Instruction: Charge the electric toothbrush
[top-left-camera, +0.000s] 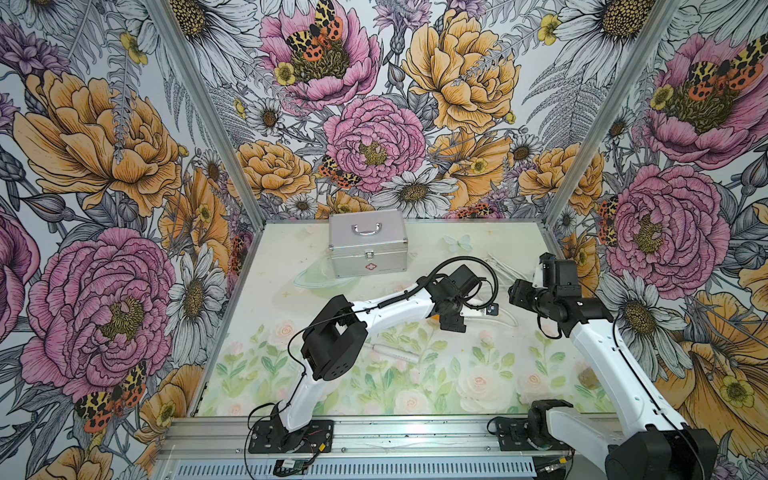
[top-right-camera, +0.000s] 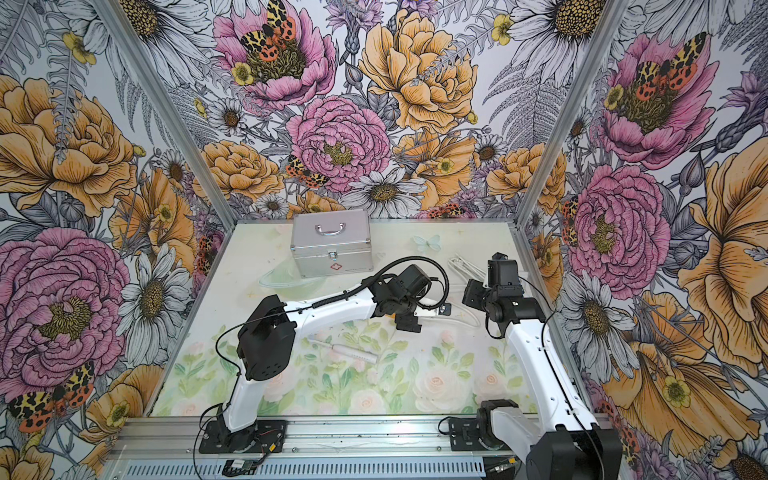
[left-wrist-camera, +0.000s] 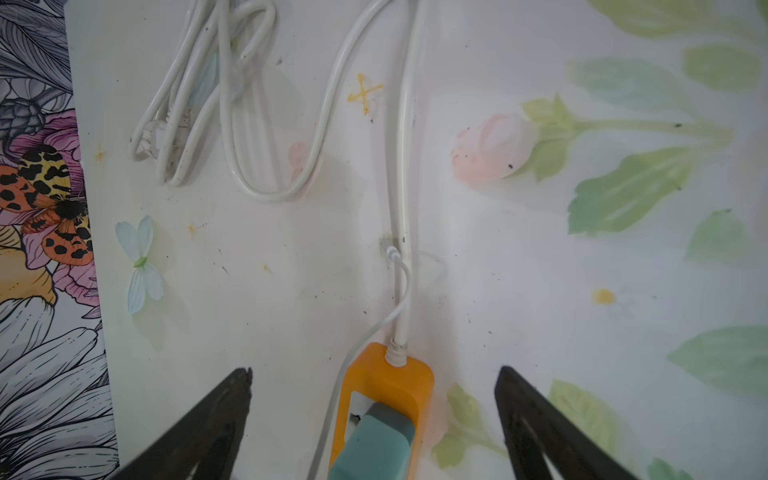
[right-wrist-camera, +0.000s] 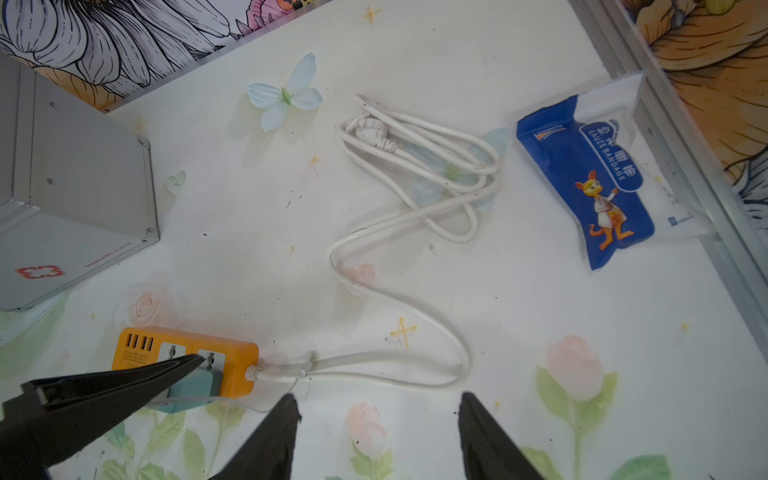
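Observation:
An orange power strip (right-wrist-camera: 239, 368) with a teal plug or adapter (left-wrist-camera: 372, 452) in it lies on the table; a thin white cable (left-wrist-camera: 356, 348) runs from that part beside the strip's thicker cord (left-wrist-camera: 412, 120). My left gripper hangs open over the strip, with nothing held. My right gripper stands apart to its right, above the table, fingers parted with nothing between them. In the top right view a white cylindrical object (top-right-camera: 344, 349), perhaps the toothbrush, lies on the table in front of the left arm; its details are unclear.
A silver first-aid case (top-right-camera: 328, 249) stands at the back left. A blue gauze bandage packet (right-wrist-camera: 608, 192) lies by the right edge. A coiled white cord lies at the back. The front of the table is largely clear.

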